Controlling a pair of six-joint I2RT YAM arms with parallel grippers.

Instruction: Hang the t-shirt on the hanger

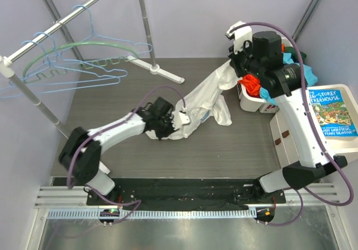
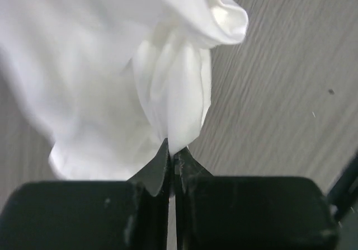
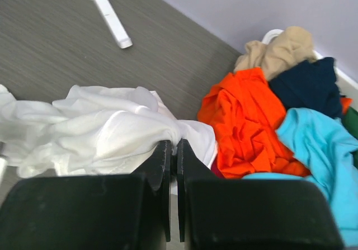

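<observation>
A white t-shirt (image 1: 207,99) stretches diagonally across the floor between my grippers. My right gripper (image 1: 235,62) holds its upper end raised beside the laundry basket; in the right wrist view the white cloth (image 3: 123,127) runs into the shut fingers. My left gripper (image 1: 166,131) is low at the shirt's lower-left end, shut, with thin white cloth (image 2: 173,93) at its fingertips in the left wrist view. Blue and green hangers (image 1: 84,46) hang on the metal rail (image 1: 78,12) at the upper left.
A basket of coloured clothes (image 1: 251,88) is behind my right arm. A white bin (image 1: 347,99) with a book (image 1: 330,113) stands at the right. The rack's feet (image 1: 168,74) rest on the floor at the back and left. Bare floor lies left of the shirt.
</observation>
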